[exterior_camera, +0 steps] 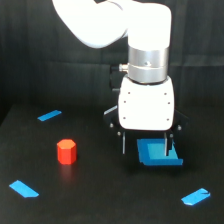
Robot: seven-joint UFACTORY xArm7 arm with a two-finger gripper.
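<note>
My gripper (146,151) hangs right of centre, pointing down, with its two thin dark fingers spread wide. Nothing shows between them except the background. Behind and partly below the fingers is a shallow blue tray (160,160), its upper right part partly hidden by the right finger. Well to the left of the hand, an orange-red hexagonal block (66,151) stands upright on the black surface, apart from the tray. How high the fingertips are above the tray, I cannot tell.
Flat blue strips lie on the dark surface at the far left (50,115), the front left (24,188) and the front right (196,197). Bare surface lies between the red block and the tray, and across the front middle.
</note>
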